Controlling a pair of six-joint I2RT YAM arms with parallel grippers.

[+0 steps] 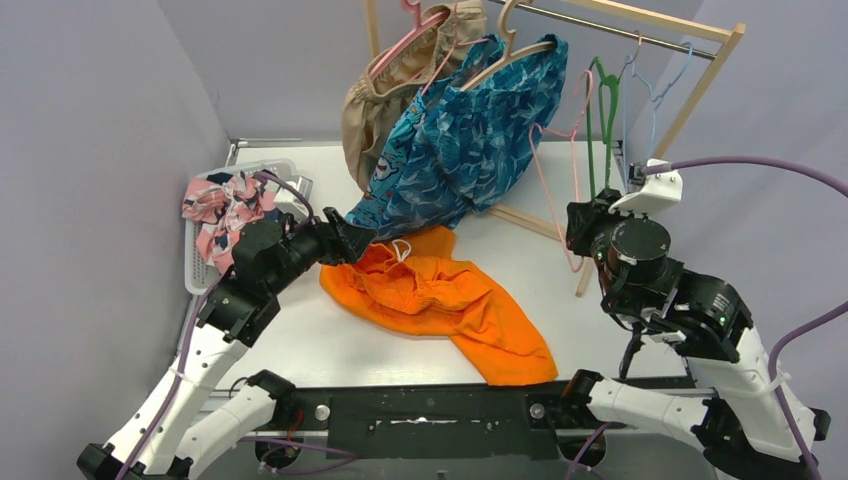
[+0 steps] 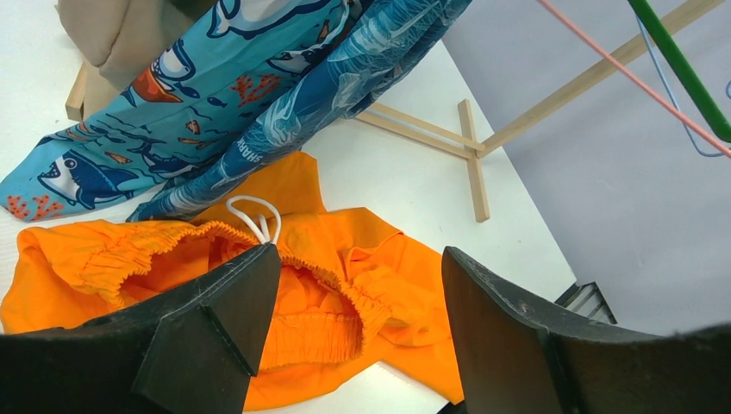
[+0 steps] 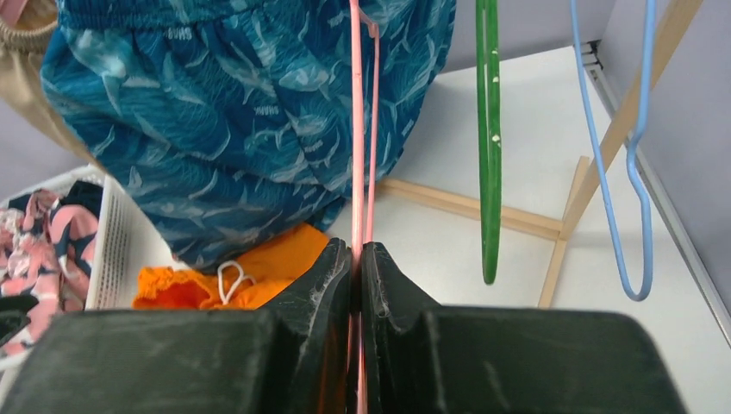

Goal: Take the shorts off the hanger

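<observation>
Bright orange shorts (image 1: 430,290) lie crumpled on the white table, off any hanger, their white drawstring (image 1: 401,249) on top. In the left wrist view, the shorts' gathered waistband (image 2: 315,332) shows between and beyond my open left fingers, with nothing gripped. From above, that left gripper (image 1: 368,240) is at the shorts' upper left end. My right gripper (image 1: 578,232) is shut on a bare pink hanger (image 1: 549,190), whose thin rod runs upright between the fingertips in the right wrist view. The hanger is turned nearly edge-on to that view.
Blue patterned shorts (image 1: 500,130) and beige shorts (image 1: 375,120) hang from the rack's metal rail (image 1: 600,25). A green hanger (image 3: 489,155) and a light blue hanger (image 3: 639,172) hang empty close to the right gripper. On the left stands a white basket (image 1: 190,262) of pink clothing.
</observation>
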